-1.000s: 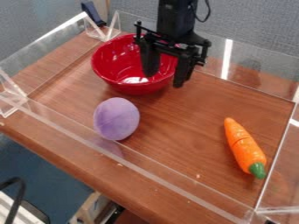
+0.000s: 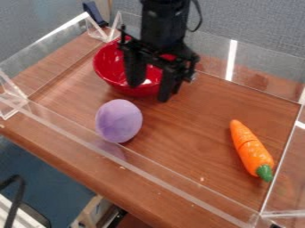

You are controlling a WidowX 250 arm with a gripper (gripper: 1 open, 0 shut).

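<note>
The black gripper (image 2: 152, 73) hangs over the red bowl (image 2: 110, 64) at the upper middle, blurred, its fingers spread apart and hiding much of the bowl. I see nothing clearly held between the fingers. A purple egg-shaped object (image 2: 118, 120) lies on the wooden surface below and left of the bowl. An orange carrot with a green top (image 2: 249, 146) lies at the right.
Clear plastic walls (image 2: 233, 58) border the wooden work surface (image 2: 179, 160). The middle and front of the surface are mostly bare. A grey padded wall stands behind, and a blue floor shows at lower left.
The gripper has moved left and a little down over the bowl, covering more of it. The bowl, purple object and carrot have not visibly moved.
</note>
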